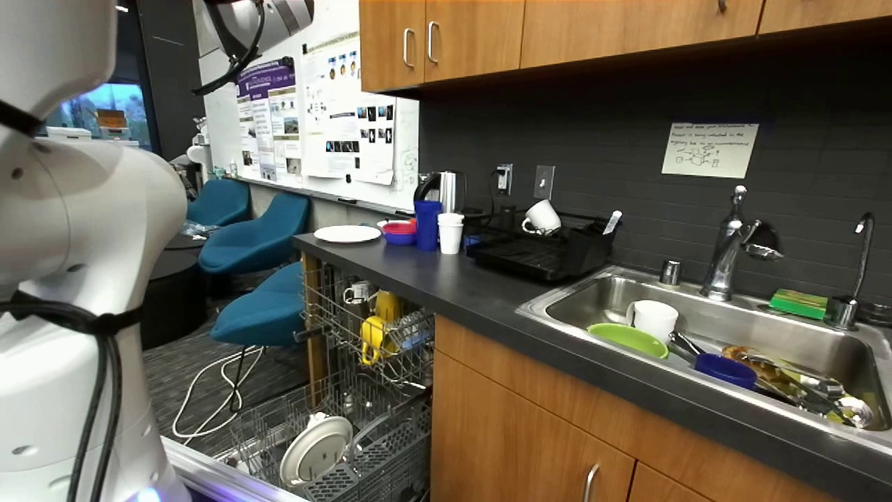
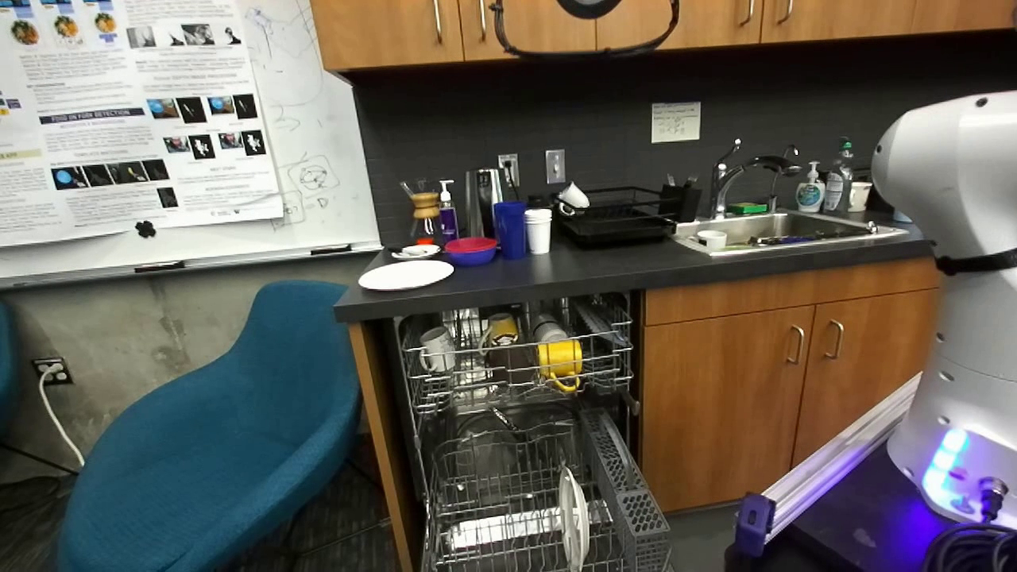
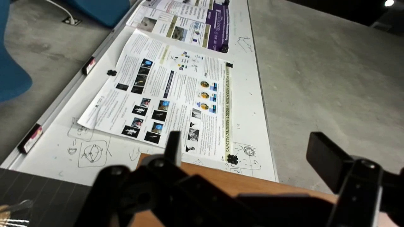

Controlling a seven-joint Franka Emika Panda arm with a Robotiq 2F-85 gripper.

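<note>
In the wrist view my gripper stands open, its two dark fingers wide apart with nothing between them. Beyond it are posters and a whiteboard, so it is well away from the dishes. Neither exterior view shows the fingers. A white plate (image 1: pixel 347 234) lies on the counter's left end, near a red and blue bowl pair (image 2: pixel 472 251), a blue cup (image 2: pixel 511 229) and white cups (image 2: pixel 538 230). The sink holds a white mug (image 1: pixel 654 318), a green bowl (image 1: pixel 628 339), a blue bowl (image 1: pixel 725 369) and utensils.
The dishwasher is open; its upper rack (image 2: pixel 515 354) holds mugs, including a yellow mug (image 2: pixel 559 358), and its lower rack holds white plates (image 1: pixel 318 450). A black dish rack (image 1: pixel 535 252) carries a tilted white cup (image 1: pixel 543 217). Wooden cabinets (image 1: pixel 468 42) overhang the counter.
</note>
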